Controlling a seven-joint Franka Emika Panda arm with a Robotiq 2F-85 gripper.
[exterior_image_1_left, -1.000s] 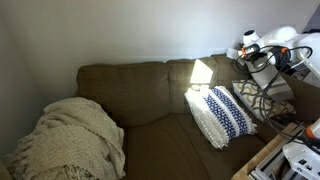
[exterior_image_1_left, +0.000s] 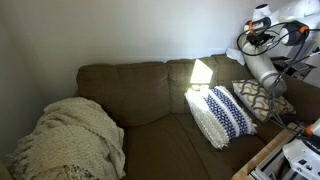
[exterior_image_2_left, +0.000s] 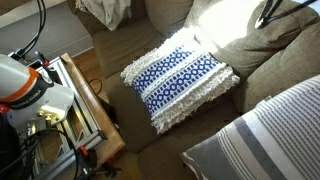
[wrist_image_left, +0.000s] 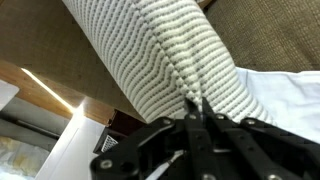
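Note:
My gripper is shut on a fold of cream ribbed fabric (wrist_image_left: 165, 50), which looks like a cushion or throw and fills much of the wrist view. Between the fingers the fabric bunches up, and their tips are partly buried in it. In exterior view 1 the gripper (exterior_image_1_left: 258, 39) is at the upper right, above the sofa's back corner. Below it hangs the pale fabric item (exterior_image_1_left: 262, 69), just above a patterned cushion. Exterior view 2 does not clearly show the grip.
A blue-and-white fringed cushion (exterior_image_1_left: 220, 115) leans on the brown sofa (exterior_image_1_left: 150, 110). The dark patterned cushion (exterior_image_1_left: 262, 101) lies to its right. A cream knitted throw (exterior_image_1_left: 70, 140) covers the left end. The sofa's middle is clear. White cloth (wrist_image_left: 285, 92) lies beside the ribbed fabric.
My gripper has moved up and to the right in exterior view 1. The pale fabric has shifted with it and hangs more steeply. The other cushions and the throw look unmoved.

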